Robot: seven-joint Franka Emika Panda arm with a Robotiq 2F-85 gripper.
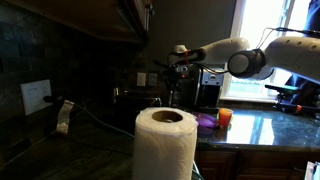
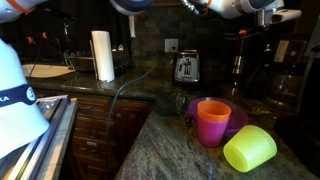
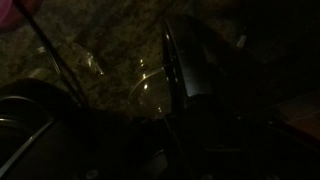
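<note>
My gripper [image 1: 172, 73] hangs over the far counter, dark against the dark wall in exterior view 1. The wrist view is very dim: one long black finger [image 3: 180, 65] stands out, and how far my gripper is open is hard to judge. Below it lies speckled counter with a clear, shiny outline [image 3: 145, 90] whose identity I cannot tell. An orange-red cup [image 2: 212, 122] stands in front of a purple bowl [image 2: 237, 120]. Beside them a yellow-green cup [image 2: 250, 149] lies tilted on the counter.
A paper towel roll [image 1: 165, 145] fills the foreground of exterior view 1. A metal toaster [image 2: 187, 68] stands by the back wall, with a cable [image 2: 125, 90] running across the counter. The near counter [image 2: 160, 150] left of the cups is bare.
</note>
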